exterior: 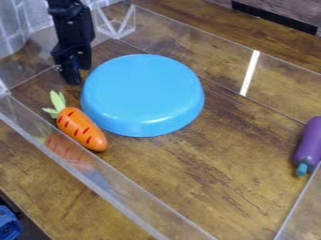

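Note:
The black gripper [71, 58] hangs at the upper left, just left of the blue upside-down bowl or lid [141, 92]; its fingers are small and dark, so their opening is unclear. An orange toy carrot [82, 127] with green leaves lies left of and below the blue piece, apart from the gripper, leaves pointing up-left.
A purple toy eggplant [310, 142] lies at the right edge. Clear plastic walls border the wooden surface [226, 169]. A blue object [7, 224] shows outside at the lower left. The middle right of the surface is clear.

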